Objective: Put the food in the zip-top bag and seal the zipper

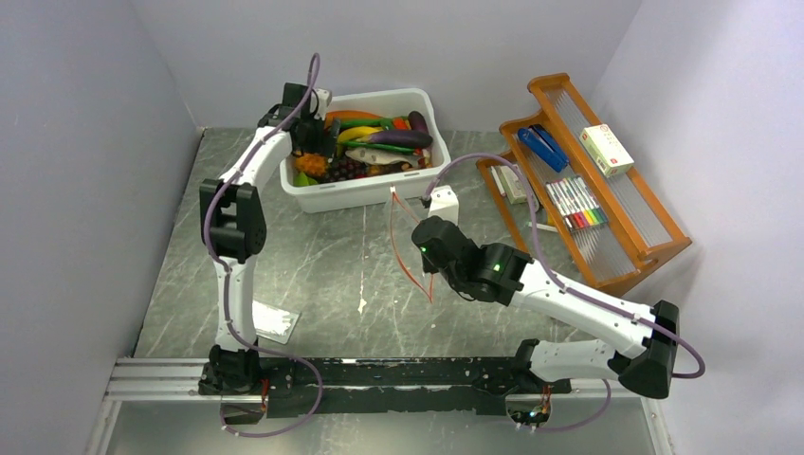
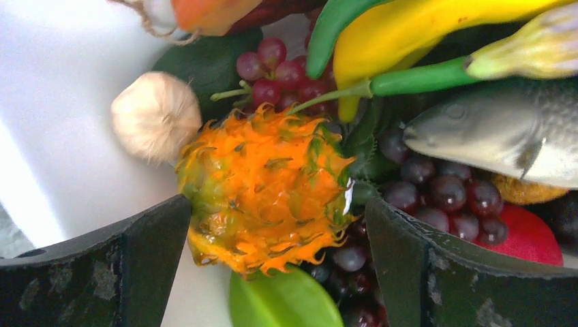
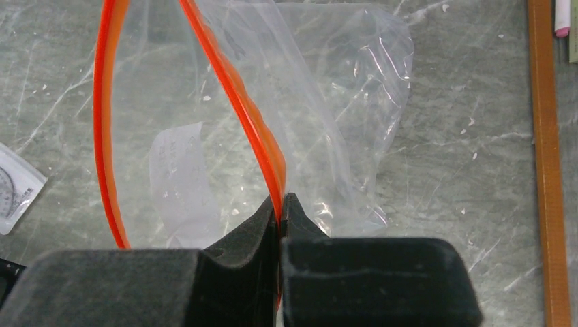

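Observation:
My left gripper is open over the white bin of toy food (image 1: 360, 194), its fingers either side of a spiky orange fruit (image 2: 266, 177). Garlic (image 2: 153, 116), grapes (image 2: 446, 194), a fish (image 2: 491, 129) and bananas (image 2: 368, 34) lie around it. In the right wrist view, my right gripper is shut on the orange zipper strip (image 3: 242, 102) of the clear bag (image 3: 354, 82); the bag's other strip hangs apart, so its mouth is open.
A wooden shelf (image 1: 616, 227) with markers, a stapler and boxes stands at the right. A flat packet (image 1: 275, 322) lies front left. The middle of the table is mostly clear.

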